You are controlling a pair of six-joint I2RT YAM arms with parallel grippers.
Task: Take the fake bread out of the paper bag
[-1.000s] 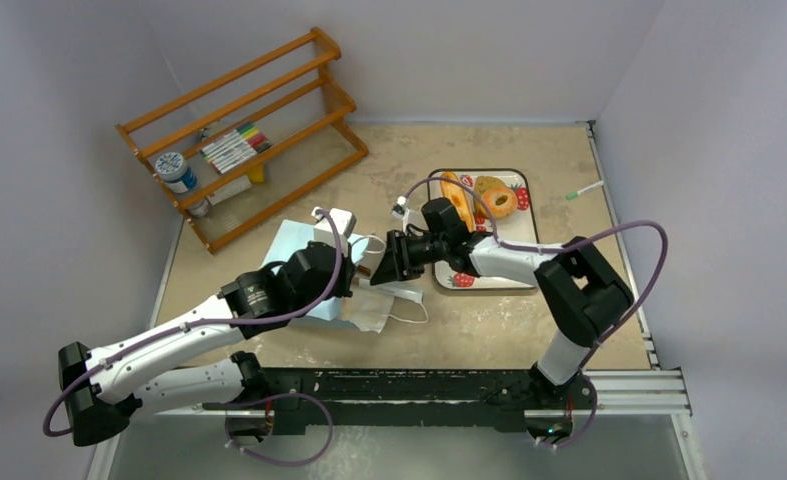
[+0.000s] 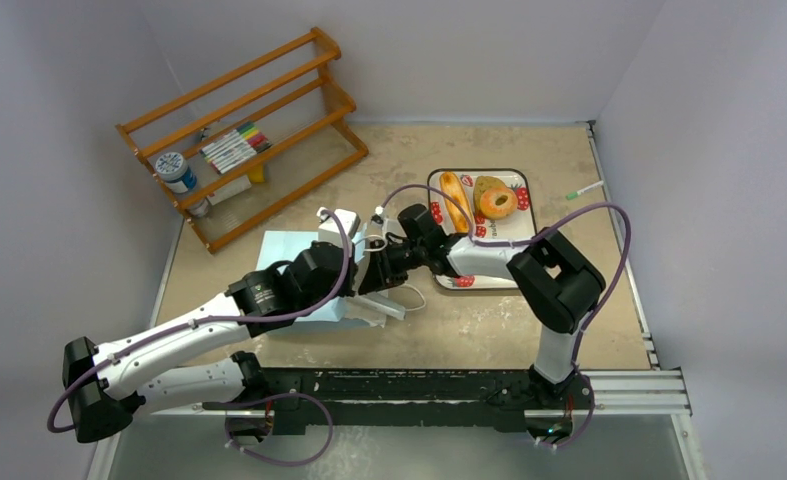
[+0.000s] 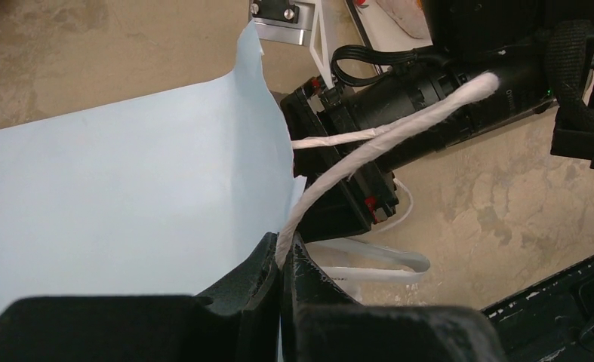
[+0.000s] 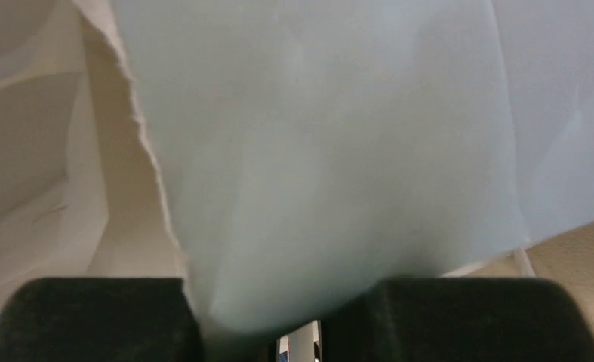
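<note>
The pale blue paper bag [image 2: 287, 246] lies on its side on the table, its mouth toward the right. My left gripper is shut on the bag's white rope handle [image 3: 369, 147]. At the mouth, my right gripper has its fingers apart; the blue paper wall [image 4: 316, 136] with its torn edge reaches down between them. No bread shows inside the bag in the right wrist view, where the wall blocks much of the sight. A long loaf [image 2: 456, 198], a ring-shaped bread [image 2: 498, 203] and a brownish piece [image 2: 484, 184] rest on the tray [image 2: 489, 228].
A wooden rack [image 2: 261, 212] with a jar [image 2: 175, 172] and markers [image 2: 234, 148] stands at the back left. A green-tipped pen [image 2: 583, 190] lies at the right. Bare table [image 2: 529, 330] extends at the front right.
The right arm has moved left, bringing its gripper from just outside the bag to its mouth. The loose handle loop at the front has shifted slightly. The left arm has barely moved.
</note>
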